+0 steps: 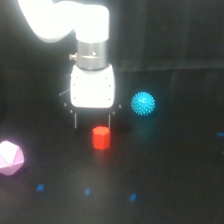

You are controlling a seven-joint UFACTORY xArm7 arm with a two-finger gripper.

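Observation:
A small red block (101, 138) stands on the dark table near the middle of the view. Just above it in the picture is my gripper (92, 120), pointing down from the white arm. Its two thin fingers (75, 121) are spread wide, with nothing visibly held between them. The block appears slightly right of the gap's middle; how high the fingertips are above the table is hard to judge.
To the right lies a spiky blue ball (143, 104). A pink faceted ball (11, 158) sits at the left edge. Small blue marks (87, 192) dot the table in front, which is otherwise clear.

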